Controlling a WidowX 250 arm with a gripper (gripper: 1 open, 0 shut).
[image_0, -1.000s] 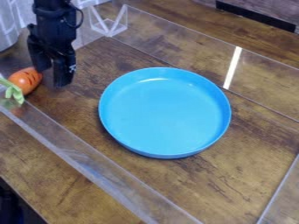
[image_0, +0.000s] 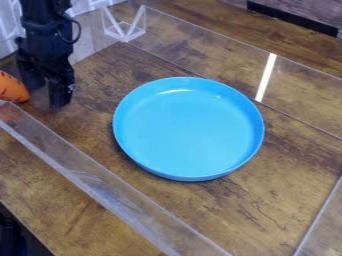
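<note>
My black gripper (image_0: 40, 75) hangs low at the upper left, above the wooden floor of the clear-walled tray. An orange carrot-like object (image_0: 10, 86) lies at the left edge, partly out of view beside the gripper and the clear wall. I cannot tell whether the fingers are open or shut, or whether they touch it. A large blue plate (image_0: 187, 127) rests in the middle right.
Clear plastic walls (image_0: 120, 185) border the wooden area, one running diagonally across the lower left. The bare wood between the gripper and the plate is free, as is the area beyond the plate.
My gripper has shifted left and slightly down. The orange object has moved left, and its green top is no longer visible.
</note>
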